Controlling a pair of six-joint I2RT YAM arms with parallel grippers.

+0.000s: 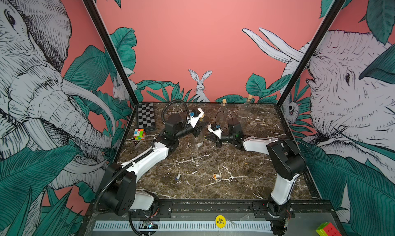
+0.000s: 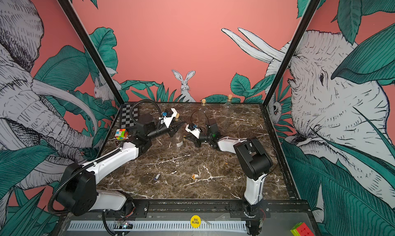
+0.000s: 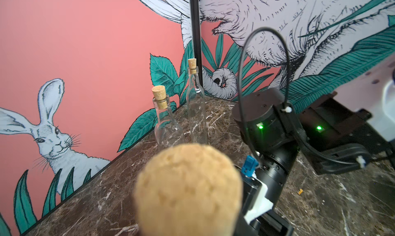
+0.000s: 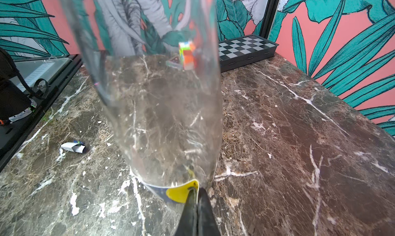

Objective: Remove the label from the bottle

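Observation:
A clear glass bottle with a cork stands mid-table. My left gripper is shut on its upper part; in the left wrist view the cork fills the lower middle, hiding the fingers. My right gripper is shut low beside the bottle, its fingertips at the edge of a yellow-and-dark label, which curves round the bottle's lower part and appears pinched at that edge.
Two corked bottles stand at the back right. A checkered board and a puzzle cube lie at the left. Small scraps lie on the clearer front of the table.

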